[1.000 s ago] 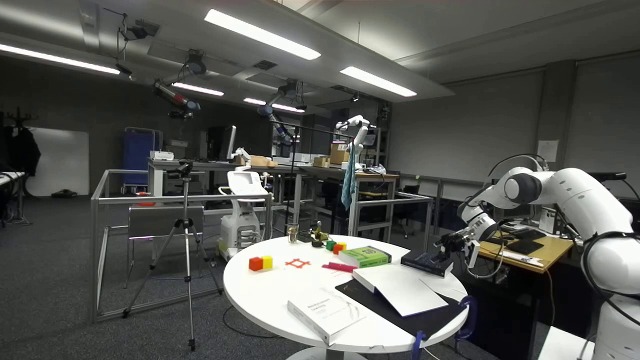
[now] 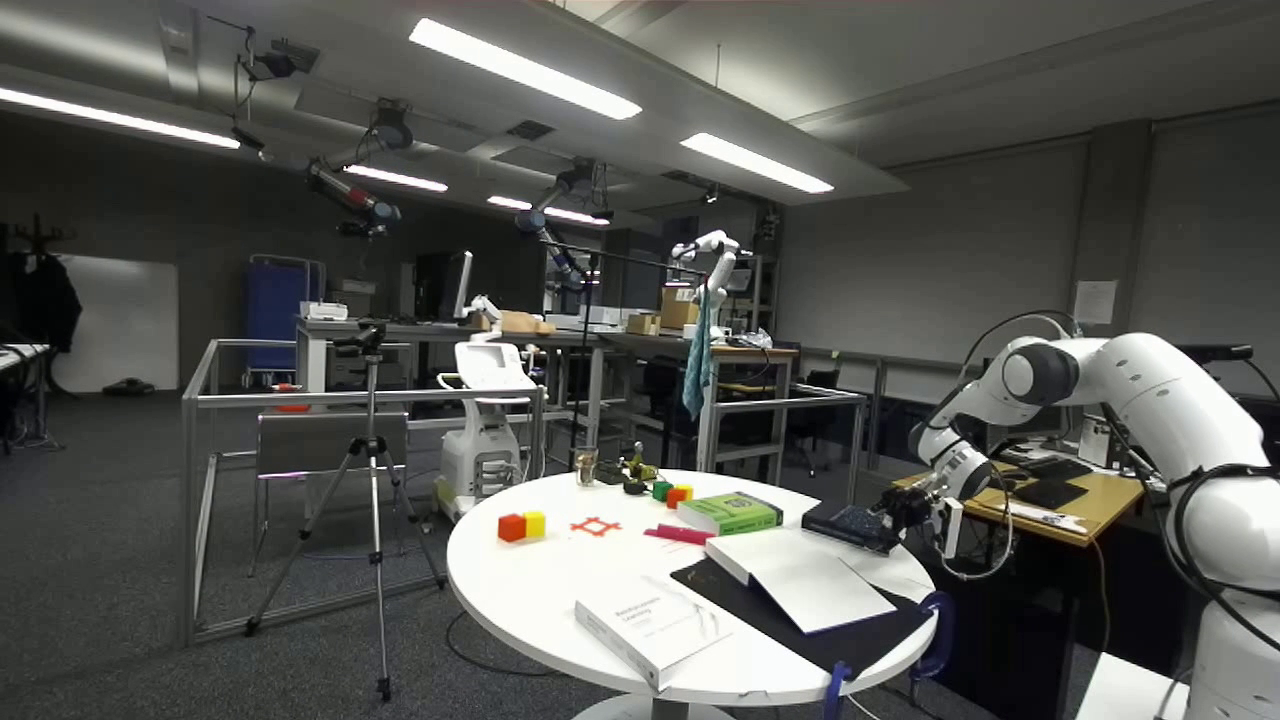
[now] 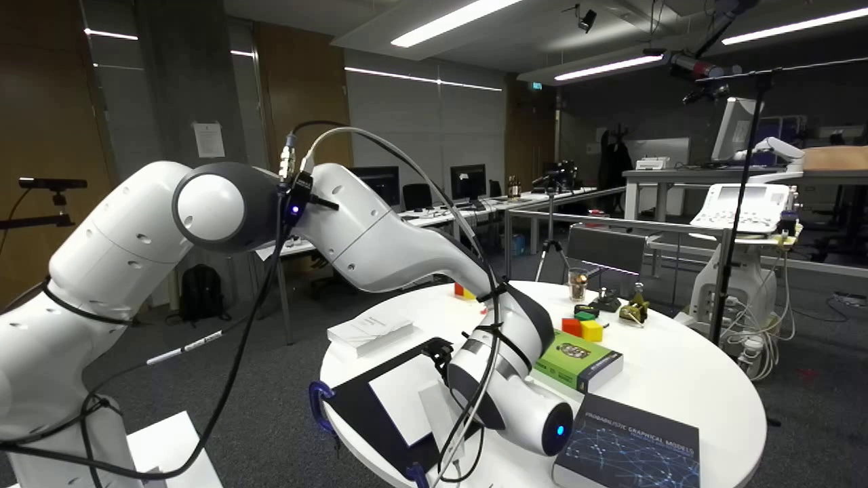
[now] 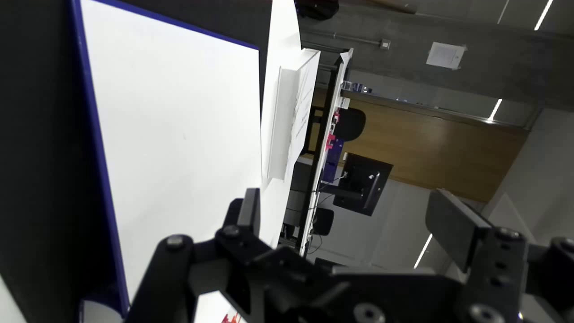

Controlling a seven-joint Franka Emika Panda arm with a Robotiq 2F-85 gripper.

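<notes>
My gripper is open in the wrist view; its two dark fingers stand wide apart and nothing lies between them. In exterior view 1 the gripper [image 2: 897, 506] is at the table's right side, close over the end of the dark blue book [image 2: 847, 522]; whether they touch I cannot tell. A white sheet-like cover with a blue edge [image 4: 177, 124] fills the wrist view's left. The same white piece [image 2: 818, 590] slants down over a black mat [image 2: 882, 626] in exterior view 1. In exterior view 2 my arm hides most of the gripper.
On the round table [image 2: 516, 600] lie a white book [image 2: 654, 624], a green book [image 2: 729, 514], red bars [image 2: 679, 533] and coloured blocks [image 2: 521, 526]. A glass [image 2: 585, 466] stands at the back. Blue clamps [image 2: 942, 634] grip the edge. The front left has a white book on it.
My wrist has dipped a little and the gripper now tilts further downward beside the dark blue book. The table's objects look unmoved.
</notes>
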